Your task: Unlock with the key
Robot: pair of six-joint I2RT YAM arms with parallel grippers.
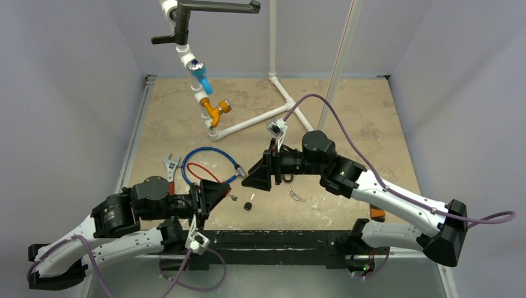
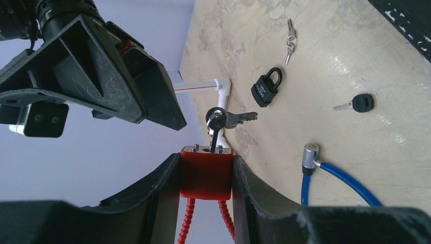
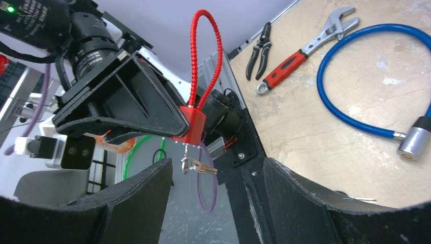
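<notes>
Held up off the table is a red cable padlock [image 2: 206, 173], with my left gripper shut on its body. Its red cable loop [image 3: 206, 56] stands upward in the right wrist view. A small ring of keys [image 2: 231, 119] hangs from the lock, one key sitting in the keyhole. Facing it, my right gripper is open with nothing between its fingers, a short gap from the lock and keys. In the top view, the right gripper [image 1: 257, 180] stands to the right of the left one.
On the table lie a black padlock [image 2: 266, 87], a loose key pair [image 2: 290, 41], a black-headed key [image 2: 362, 102], a blue cable lock [image 3: 330, 109], an adjustable wrench [image 3: 305, 51] and pliers [image 3: 260, 51]. Pipes with valves [image 1: 214, 112] stand at the back left.
</notes>
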